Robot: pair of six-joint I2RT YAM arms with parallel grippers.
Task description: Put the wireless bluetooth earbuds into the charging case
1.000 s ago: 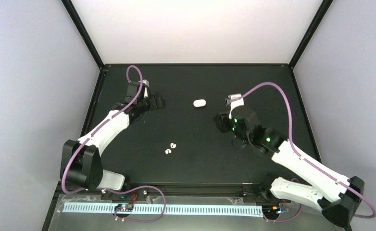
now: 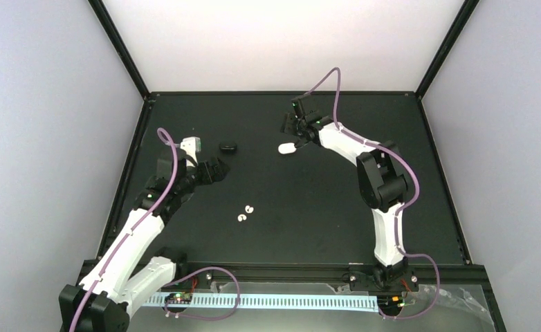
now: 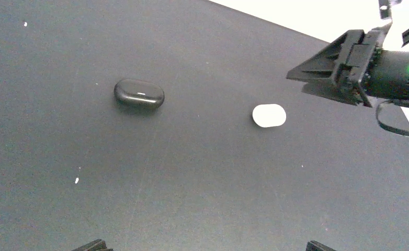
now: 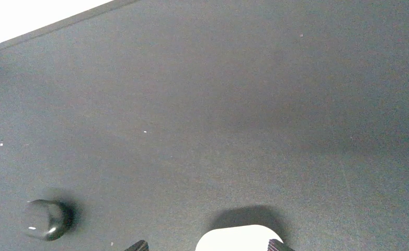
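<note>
A black rounded case (image 2: pixel 227 148) lies on the dark table near the left gripper; the left wrist view shows its glossy lid closed. To its right sits a white rounded case (image 2: pixel 287 148), also closed in the left wrist view. Two small white earbuds, a nearer one (image 2: pixel 241 217) and a farther one (image 2: pixel 249 209), rest mid-table. My left gripper (image 2: pixel 221 169) is open and empty, just nearer the front than the black case. Above and behind the white case hovers my right gripper (image 2: pixel 287 124), open; the white case (image 4: pixel 239 239) shows between its fingertips at the bottom edge in the right wrist view.
Bare black tabletop (image 2: pixel 309 221) stretches around the earbuds. The white back wall (image 2: pixel 281 45) rises beyond the far table edge, not far behind the right gripper. Purple cables (image 2: pixel 409 173) loop along both arms.
The right arm has swung leftward and toward the back, up to the white case. My left gripper has drawn slightly back toward the front, uncovering the black case. Cases and earbuds have stayed put.
</note>
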